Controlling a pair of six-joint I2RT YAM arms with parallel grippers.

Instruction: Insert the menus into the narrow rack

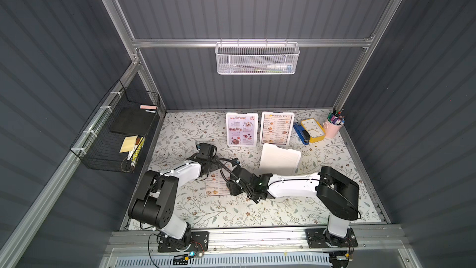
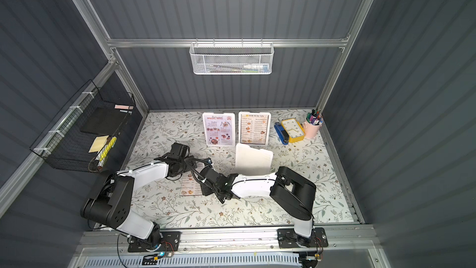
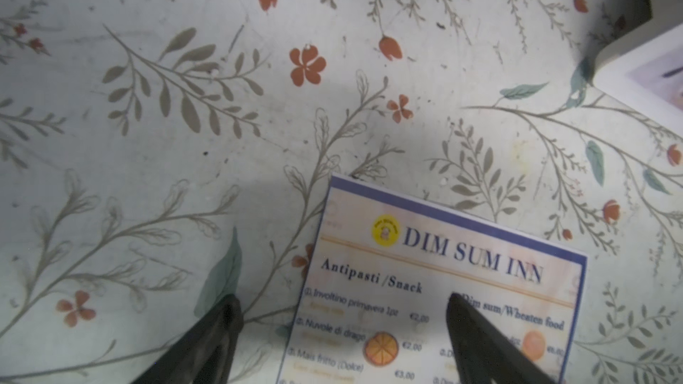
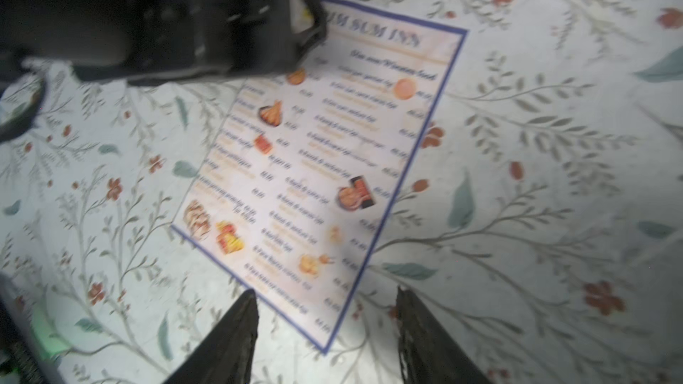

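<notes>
A DIM SUM INN menu sheet (image 3: 434,270) lies flat on the floral table, under both arms in the top views. My left gripper hovers over its top end, open, with nothing between its fingers. My right gripper is open above the sheet's lower corner, empty, with the left gripper's body at the upper left of its view. Two upright holders with menus stand at the back, one pink (image 1: 241,129), one orange (image 1: 276,128). A white, blank holder (image 1: 279,158) stands nearer, right of the sheet.
A blue stapler (image 1: 301,134), yellow tray (image 1: 317,136) and pink pen cup (image 1: 331,130) are at the back right. A black wire basket (image 1: 99,153) hangs on the left wall, a white mesh basket (image 1: 256,71) on the back wall. The table's left and front are mostly clear.
</notes>
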